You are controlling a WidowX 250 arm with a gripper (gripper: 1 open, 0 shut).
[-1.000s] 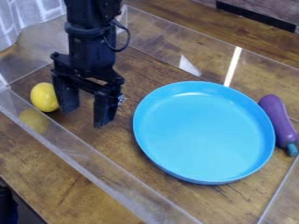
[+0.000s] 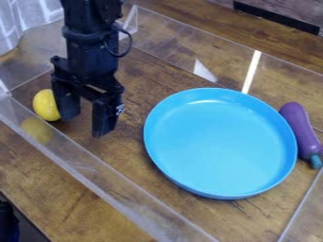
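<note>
The black gripper (image 2: 89, 104) hangs at the upper left, low over the wooden surface, its dark fingers spread downward and blurred against each other; whether it is open or shut is unclear. A yellow object (image 2: 45, 104), like a lemon, lies just left of it, partly behind the fingers. A large blue plate (image 2: 220, 142) sits right of the gripper. A purple eggplant (image 2: 297, 128) lies at the far right edge, beside the plate.
Clear plastic walls run along the left and diagonally across the front and right. The wooden surface (image 2: 202, 52) behind the plate is free.
The gripper has shifted very slightly to the left; the plate, yellow object and eggplant are where they were.
</note>
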